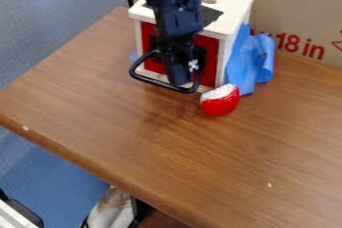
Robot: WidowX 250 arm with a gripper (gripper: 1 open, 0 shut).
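A white box (221, 0) with a red front stands at the back of the wooden table. My dark gripper (179, 70) is down in front of the red panel, at a black looped handle (147, 78). Whether its fingers are shut on that handle I cannot tell. A red and white ball-like object (221, 101) lies just right of the handle, at the box's front right corner.
Crumpled blue material (250, 62) lies along the box's right side. A cardboard panel (301, 17) stands behind. The wooden table (160, 162) is clear at the front; its left edge drops to a blue floor.
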